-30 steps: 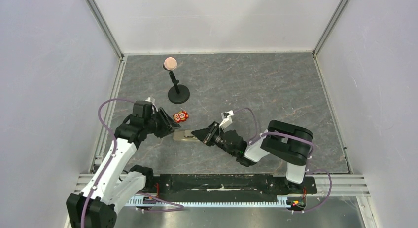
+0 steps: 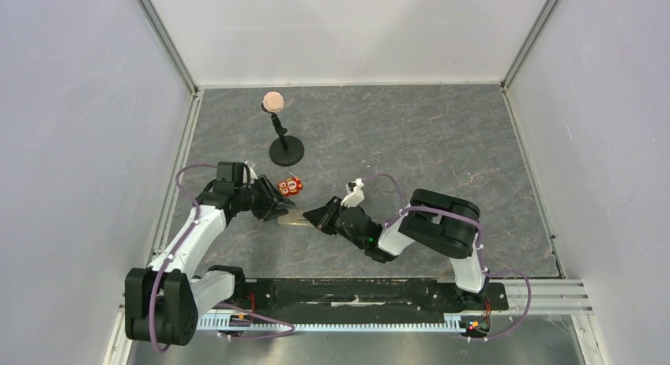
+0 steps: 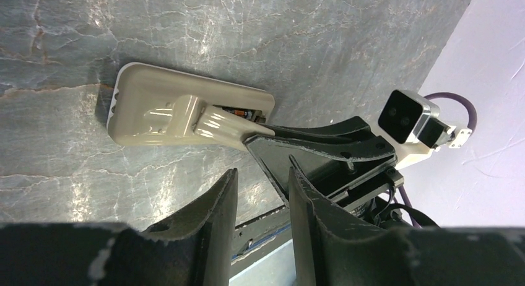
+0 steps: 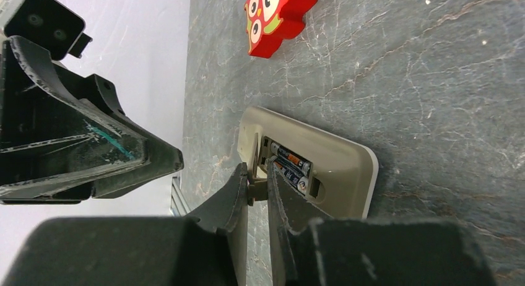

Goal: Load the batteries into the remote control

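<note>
The beige remote control lies back-up on the grey table; in the right wrist view two batteries sit inside its compartment. My right gripper is shut on the raised battery cover beside that compartment. My left gripper hovers over the table beside the remote, its fingers somewhat apart with nothing visible between them. In the top view, the two grippers face each other around the remote.
A red owl toy with a number lies just behind the remote. A black stand with a pale round top stands farther back. The right and back right of the table are clear.
My left arm has moved slightly forward and right toward the remote. My right arm has shifted slightly left from a second ago.
</note>
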